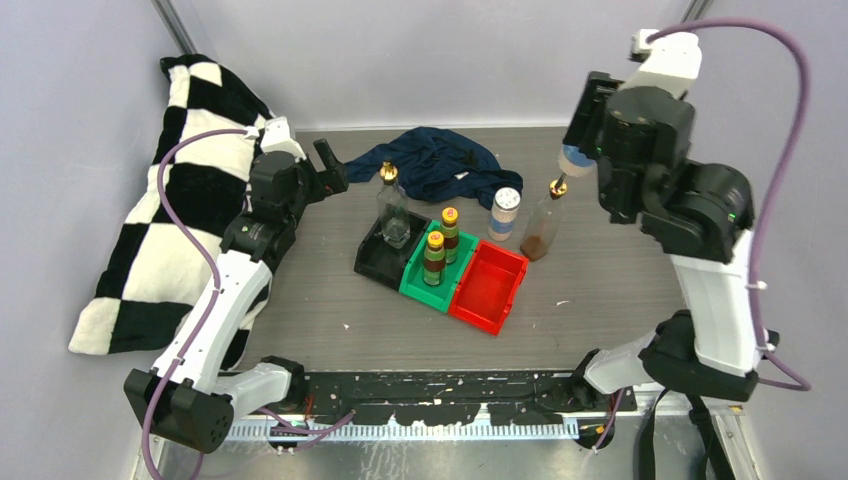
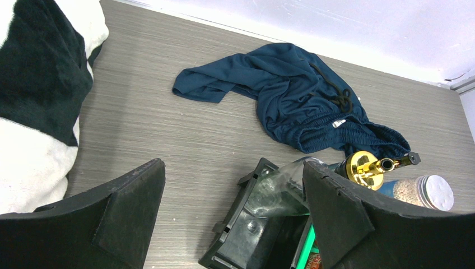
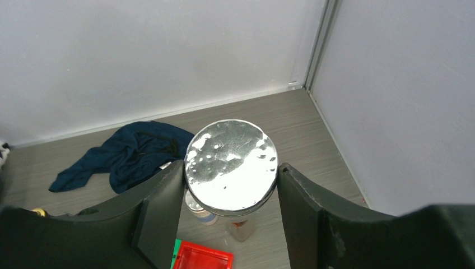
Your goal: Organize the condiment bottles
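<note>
A jar with a shiny silver lid point(image 3: 231, 168) is clamped between the fingers of my right gripper, raised above the table; its blue label point(image 1: 574, 160) peeks out in the top view. My left gripper is open and empty, left of the black bin point(image 2: 235, 235). A clear oil bottle point(image 1: 393, 222) with a gold spout stands in that bin. Two green-brown bottles with yellow caps, one nearer point(image 1: 434, 262) and one farther point(image 1: 450, 240), stand in the green bin point(image 1: 412, 285). The red bin point(image 1: 488, 285) is empty.
A white-lidded jar point(image 1: 504, 215) and a gold-spouted bottle with brown contents point(image 1: 540, 232) stand on the table beyond the red bin. Dark blue cloth point(image 1: 435, 165) lies behind the bins, a checkered cushion point(image 1: 170, 230) at left. The front table strip is clear.
</note>
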